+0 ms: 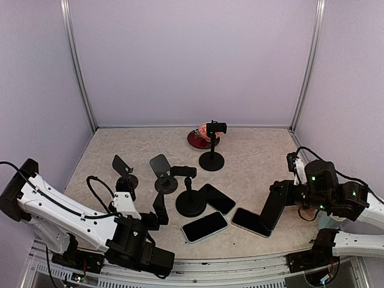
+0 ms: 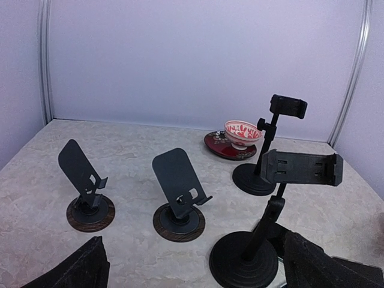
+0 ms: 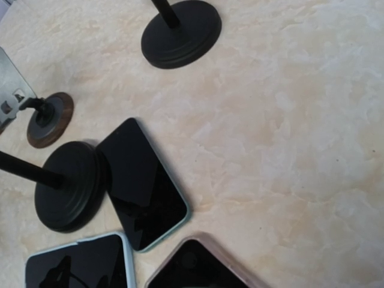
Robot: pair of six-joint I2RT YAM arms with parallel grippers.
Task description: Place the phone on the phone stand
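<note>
My right gripper [image 1: 281,191] is shut on a black phone [image 1: 272,210], held tilted at the right above another phone [image 1: 250,221]. More phones lie flat: a light-edged one [image 1: 204,227] and one [image 3: 144,180] beside the front clamp stand's base [image 3: 67,186]. The front clamp stand [image 2: 303,169] and rear clamp stand [image 2: 288,106] are empty, as are two tilted plate stands [image 2: 179,180] [image 2: 81,171] on the left. My left gripper is open at the table's front left, nothing between its fingers.
A bowl [image 2: 242,131] on a red plate [image 2: 217,147] stands at the back. The back right and right-middle of the table [image 1: 252,156] are clear. Walls enclose the sides and back.
</note>
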